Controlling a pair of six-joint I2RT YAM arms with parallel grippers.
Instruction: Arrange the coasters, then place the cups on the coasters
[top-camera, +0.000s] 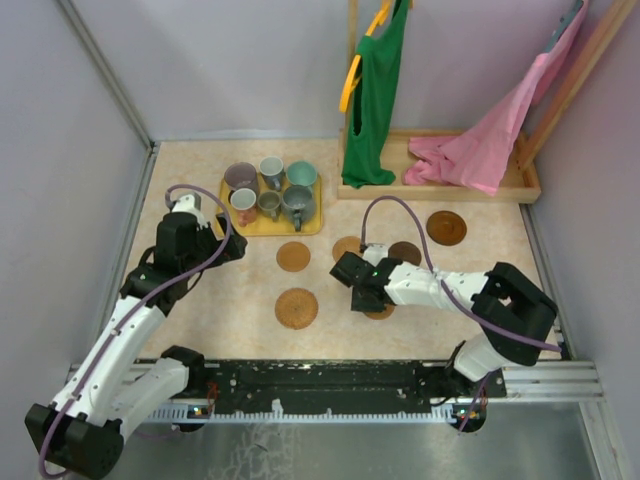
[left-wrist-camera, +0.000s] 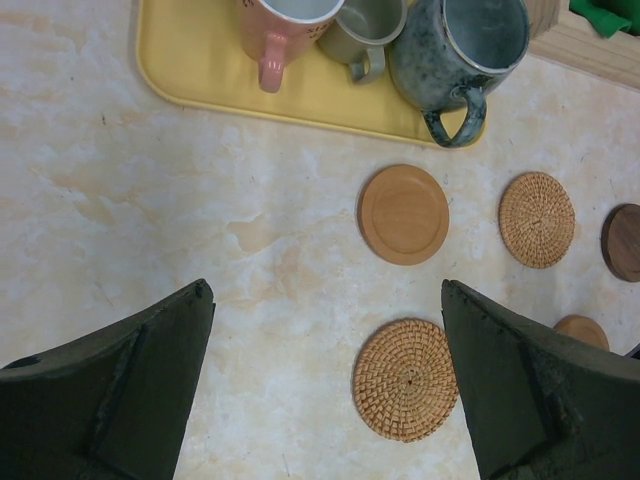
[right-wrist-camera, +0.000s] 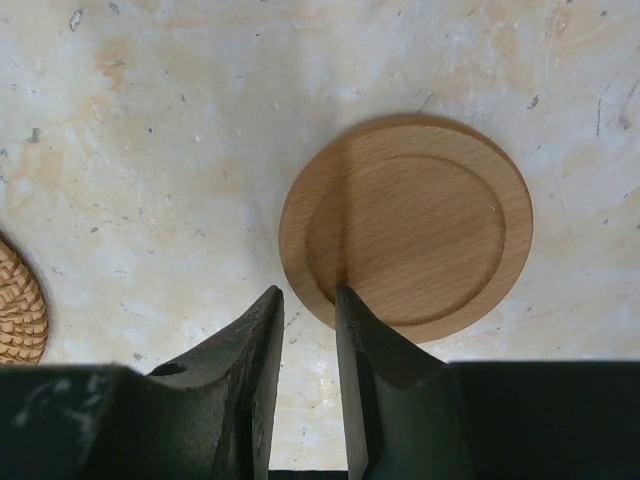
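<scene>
The cups stand on a yellow tray at the back left: a pink-white cup, a small grey-green cup, a blue-grey mug and several more. My left gripper is open and empty, its fingers wide apart above bare table. A round wooden coaster lies flat at the fingertips of my right gripper. The right finger overlaps its rim and the left finger is just outside. A narrow gap shows between them; whether they pinch the rim is unclear.
Other coasters lie flat: one wooden, two woven, a dark one and a brown one. A wooden rack with green and pink garments stands behind. The front left table is clear.
</scene>
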